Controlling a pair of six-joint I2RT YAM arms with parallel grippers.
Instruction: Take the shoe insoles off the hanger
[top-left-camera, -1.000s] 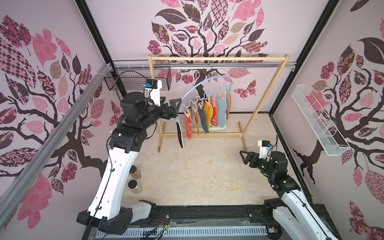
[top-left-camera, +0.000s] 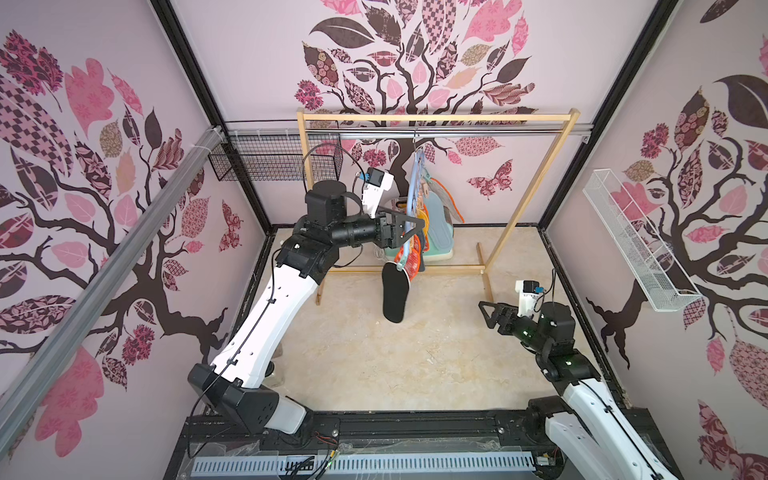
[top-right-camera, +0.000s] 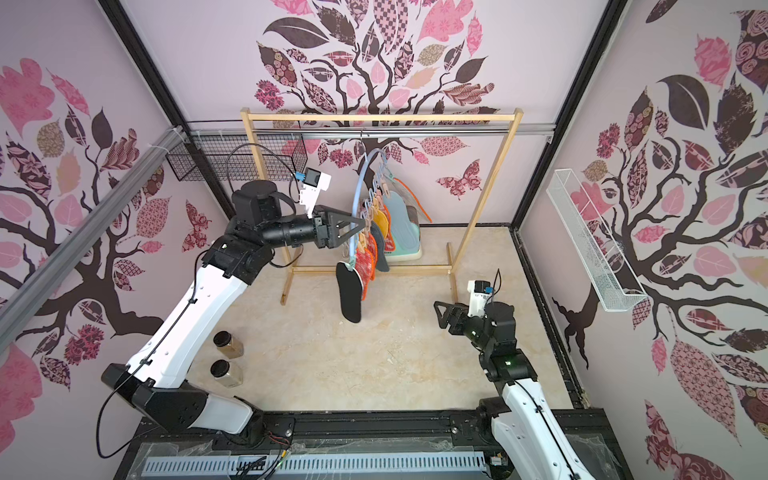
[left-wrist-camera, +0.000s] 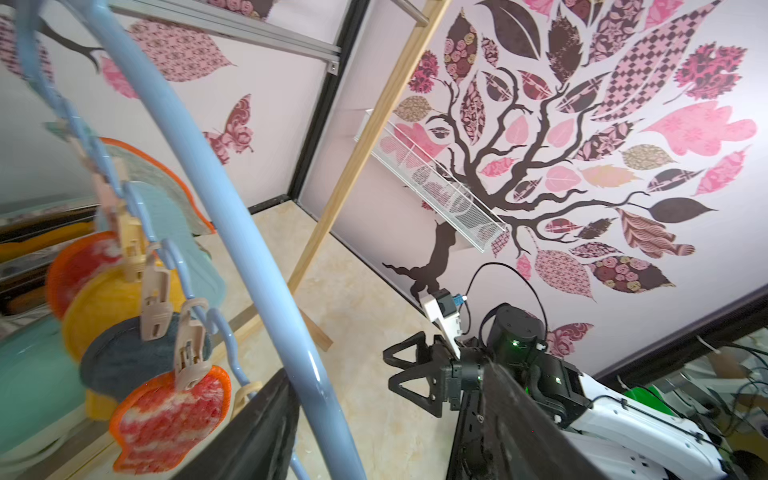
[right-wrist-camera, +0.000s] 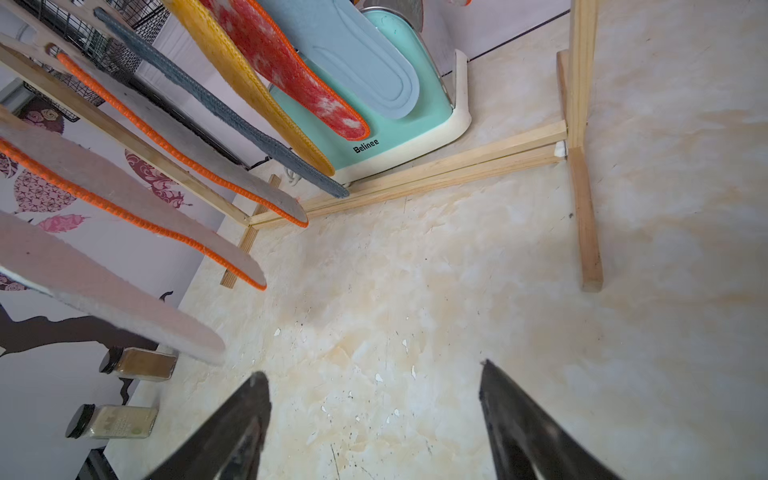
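From the rack's rail hangs a pale blue hanger (top-right-camera: 360, 180) with several insoles on clips, turned end-on to the top views. A black insole (top-left-camera: 394, 292) hangs at its near end. Behind it are a red-orange insole (left-wrist-camera: 170, 420), a dark blue-grey insole (left-wrist-camera: 144, 352) and a yellow insole (right-wrist-camera: 240, 80), among others. My left gripper (top-left-camera: 417, 227) is part open at the hanger; in the left wrist view the hanger runs by the inner side of one finger, and contact is unclear. My right gripper (top-left-camera: 485, 314) stands open and empty, well right of the insoles.
The wooden rack (top-left-camera: 528, 196) frames the hanger, and a mint-green appliance (right-wrist-camera: 400, 140) stands behind the insoles. White wire basket (top-left-camera: 640, 240) on the right wall, black wire basket (top-left-camera: 276, 156) at back left. Two jars (top-right-camera: 227, 358) stand at left. The floor's middle is clear.
My left gripper has moved right, from beside the hanger's left end to the middle of the rack. The hanger has swung from sideways to end-on, its black insole coming forward. The right arm stayed still.
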